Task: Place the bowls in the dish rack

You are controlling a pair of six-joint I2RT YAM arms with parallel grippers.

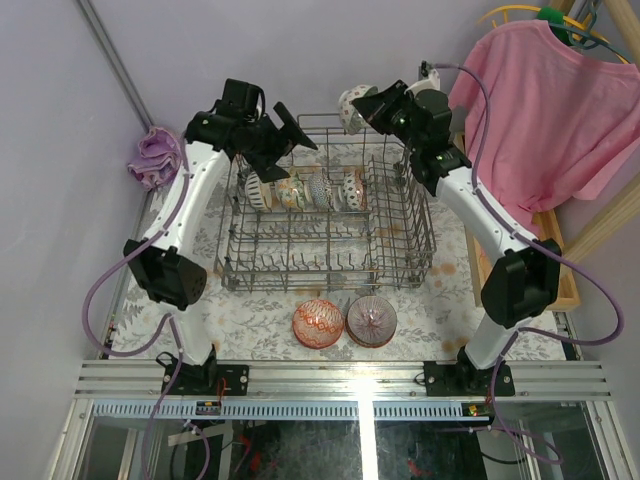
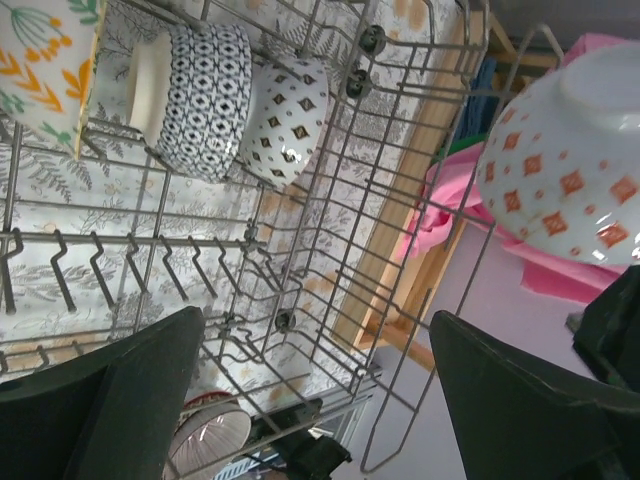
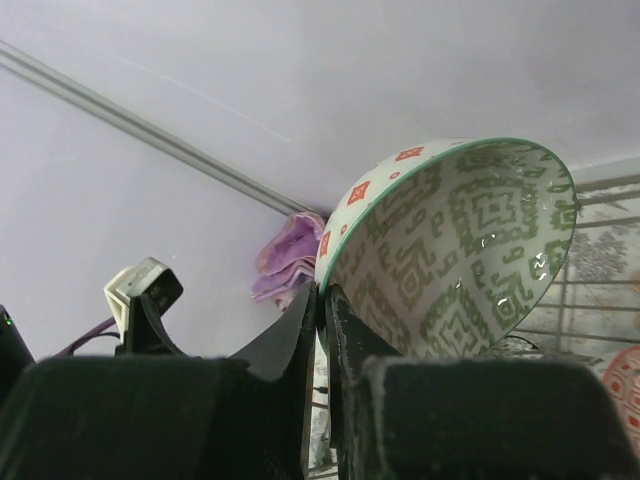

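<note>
My right gripper (image 1: 372,106) is shut on the rim of a white bowl (image 3: 450,250) with orange diamonds outside and a green pattern inside. That bowl hangs above the far edge of the wire dish rack (image 1: 300,260). Open and empty, my left gripper (image 1: 298,150) is over the rack's far left part. Several bowls stand on edge in a row in the rack, among them a dark-patterned one (image 2: 205,100) and a white one with brown diamonds (image 2: 285,122). In front of the rack, an orange bowl (image 1: 318,323) and a grey-brown bowl (image 1: 371,321) lie on the counter.
A purple cloth (image 1: 156,158) lies at the far left. A pink shirt (image 1: 550,120) hangs at the right over a wooden tray (image 1: 555,270). The rack's front rows are bare.
</note>
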